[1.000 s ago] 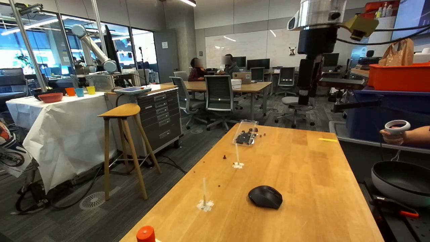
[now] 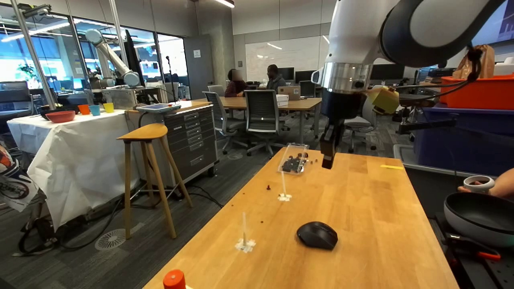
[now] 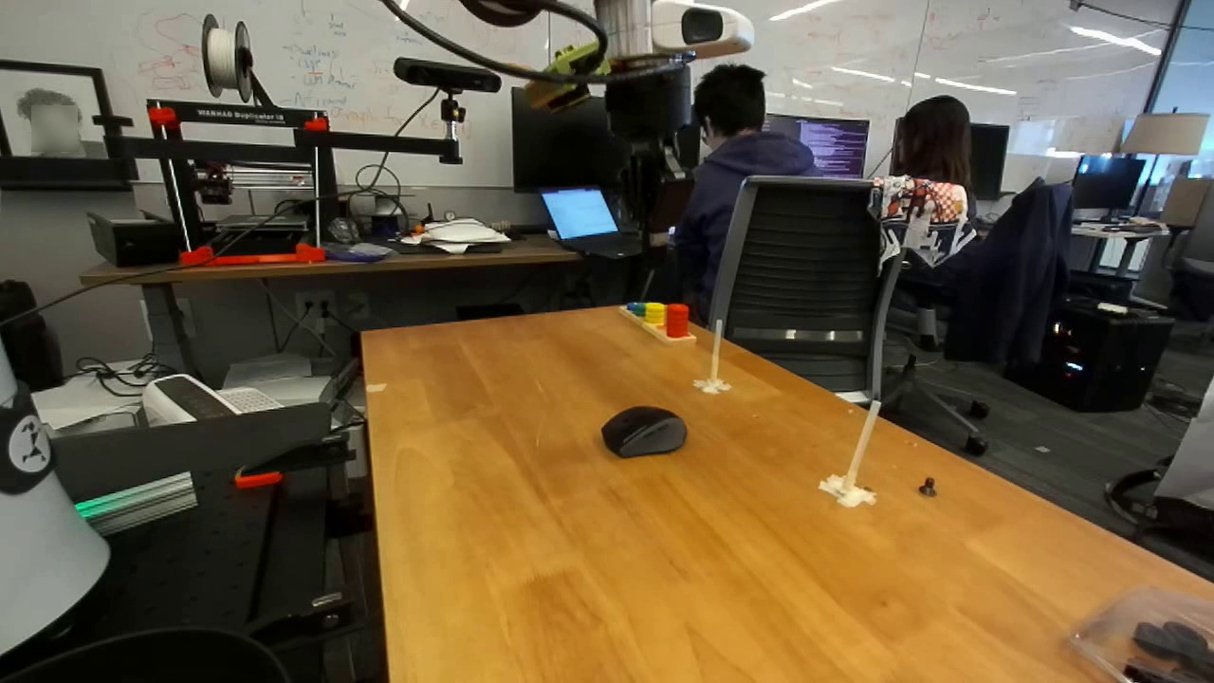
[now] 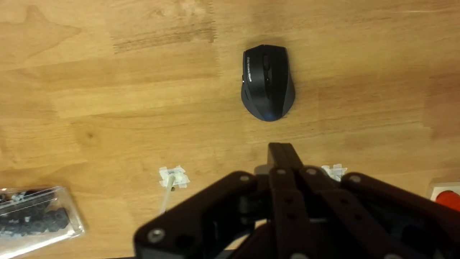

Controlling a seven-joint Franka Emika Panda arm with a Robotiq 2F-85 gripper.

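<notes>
On the wooden table lies a black computer mouse (image 2: 317,235), with no other object touching it. From above, in the wrist view, the mouse (image 4: 268,82) shows in full, a short way beyond the fingertips. My gripper (image 2: 328,156) hangs high over the table, pointing down, clear of everything. Its fingers (image 4: 282,156) are together, and nothing shows between them. In exterior view 2 the dark gripper blends into the background, so its tips are hard to make out there.
Two thin upright sticks, one nearer (image 2: 244,230) and one farther (image 2: 284,185), are taped to the table. A clear box (image 2: 294,161) of dark parts lies at the far end. A colored peg toy (image 3: 660,323) stands at the opposite end. The table's right side is mostly bare.
My gripper has moved left and lower in exterior view 1, and now hangs slightly tilted. The mouse has stayed in place. At the right, a person's hand with a white ring-shaped device has dropped lower.
</notes>
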